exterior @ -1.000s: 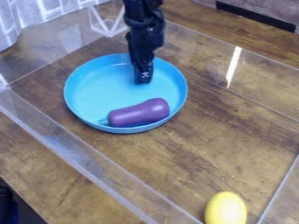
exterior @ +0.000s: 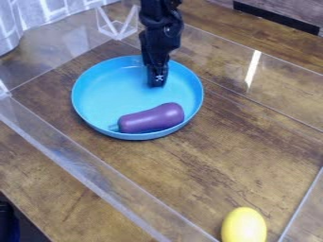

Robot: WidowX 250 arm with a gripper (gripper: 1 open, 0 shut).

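My dark gripper [exterior: 157, 68] hangs over the back of a blue round plate [exterior: 98, 97], its lower end reaching down inside the rim. I cannot make out its fingers well enough to tell how they stand or whether anything is between them. A purple eggplant [exterior: 151, 117] lies on the front part of the plate.
A yellow oval object [exterior: 244, 225] lies at the front right of the wooden table [exterior: 240, 142]. The table right of the plate is mostly clear. Transparent walls or strips run along the left and right edges.
The eggplant sits very slightly further back than a second ago. The gripper has barely moved.
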